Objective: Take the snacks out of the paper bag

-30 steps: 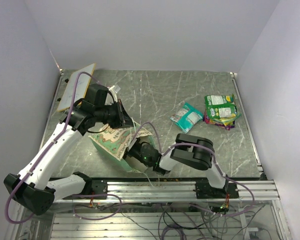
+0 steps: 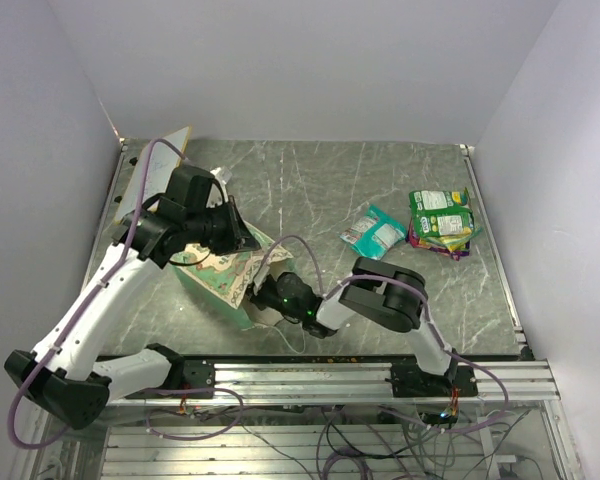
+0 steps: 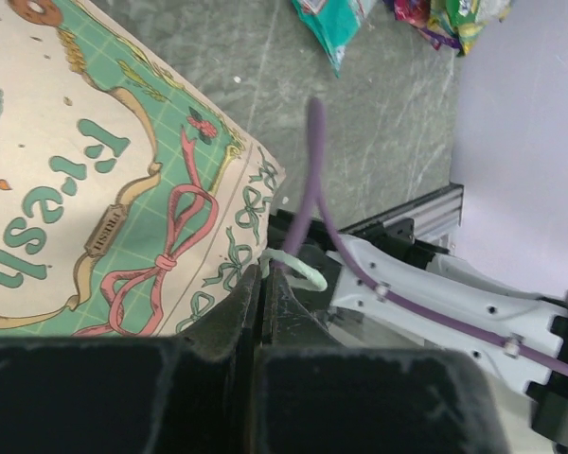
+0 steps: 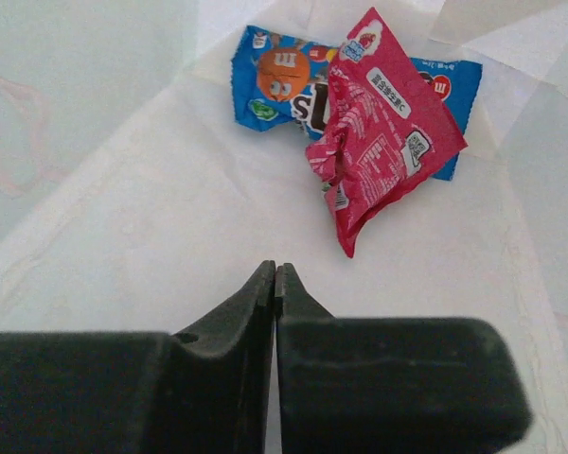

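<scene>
The green paper bag (image 2: 208, 275) lies on its side. My left gripper (image 2: 242, 240) is shut on the bag's pale cord handle; the left wrist view shows the printed paper (image 3: 123, 218) beside the left fingertips (image 3: 270, 284). My right gripper (image 2: 255, 290) reaches into the bag's mouth. In the right wrist view a red snack packet (image 4: 388, 142) lies over a blue snack packet (image 4: 275, 80) on the bag's white inside, just beyond the shut right gripper, which has nothing visible between its fingers.
A teal packet (image 2: 373, 235) and a pile of green and purple packets (image 2: 440, 220) lie on the grey table at the right. A white board (image 2: 140, 190) leans at the back left. The back middle of the table (image 2: 310, 180) is clear.
The left gripper has shifted slightly left along with the bag's top. The right arm and gripper have shifted slightly, staying at the bag's mouth. Inside the bag, my right gripper closed just short of the red snack packet and caught nothing. The packets on the table are unmoved.
</scene>
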